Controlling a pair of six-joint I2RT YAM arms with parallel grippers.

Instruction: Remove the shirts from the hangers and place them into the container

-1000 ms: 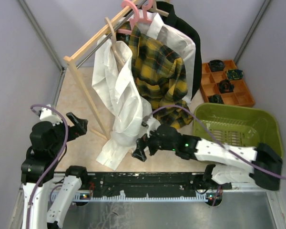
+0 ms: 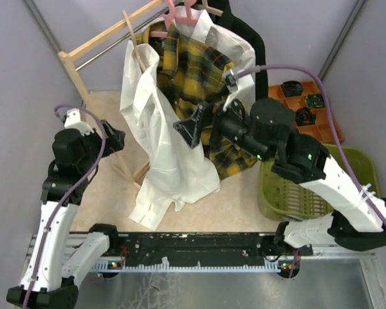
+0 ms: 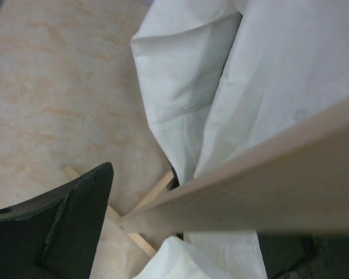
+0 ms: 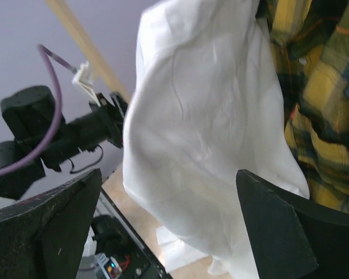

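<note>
The white shirt (image 2: 157, 122) hangs at the near end of the wooden rack, its lower part reaching down over the floor. A light wooden hanger (image 2: 133, 40) shows at its top. My left gripper (image 2: 118, 136) is open at the rack's near post (image 2: 85, 87); in the left wrist view the post (image 3: 256, 180) crosses close in front between the fingers. Open too, my right gripper (image 2: 196, 125) is in front of the shirt's right side. In the right wrist view the white shirt (image 4: 186, 128) lies beyond the spread fingers (image 4: 276, 224), with nothing visibly gripped.
Behind the white shirt hang a yellow-and-black plaid shirt (image 2: 196, 67), another white garment (image 2: 222, 38) and a black one (image 2: 249, 38). Pink hangers (image 2: 186, 14) sit on the rail. A green basket (image 2: 270, 199) and an orange compartment tray (image 2: 318, 125) stand on the right.
The rack's near end has shifted left and away, swinging the clothes with it. My right gripper rose from low beside the shirt to its middle. The left gripper moved to the post.
</note>
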